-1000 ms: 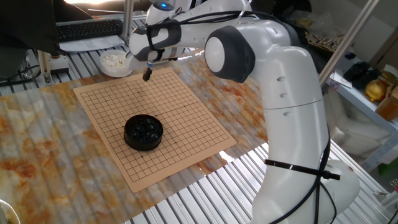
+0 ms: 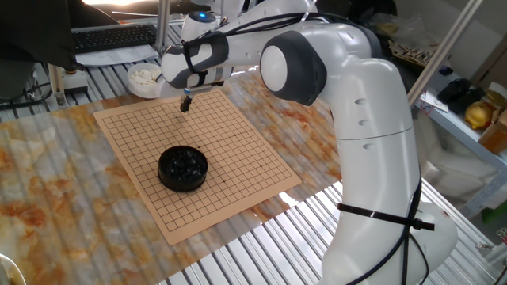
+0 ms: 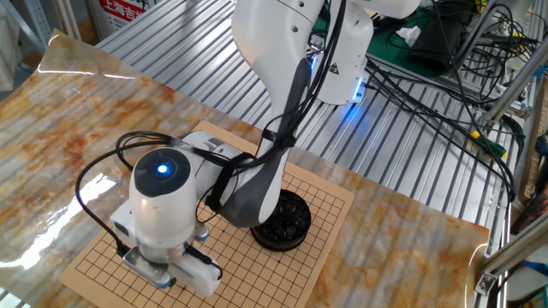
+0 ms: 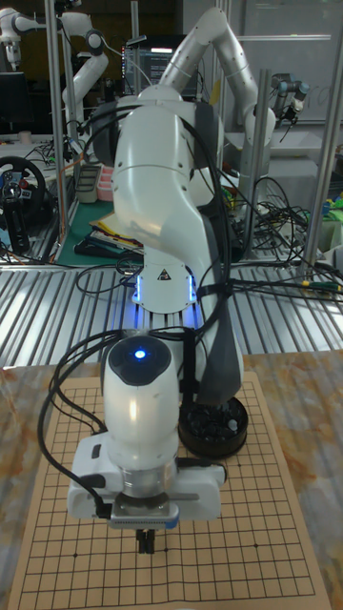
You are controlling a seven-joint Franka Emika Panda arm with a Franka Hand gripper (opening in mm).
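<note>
A tan game board with a black grid lies flat on the marbled mat. On it stands a round black bowl holding several black stones, also visible in the second exterior view as a black bowl beside the arm's wrist. My gripper points down over the board's far part, away from the bowl. In the third exterior view its dark fingers stand close together, with no object showing between them. Whether the tips touch the board cannot be told. In the second exterior view the hand hides the fingertips.
Beyond the board's far edge sits a white bowl of pale pieces. A keyboard lies farther back, near a metal post. The marbled mat is clear left of the board. Loose cables hang along the arm.
Over the last second my gripper has come down a little toward the board, shifting slightly left in the first exterior view. Over the last second it has moved down a little. Bowl and board have stayed put.
</note>
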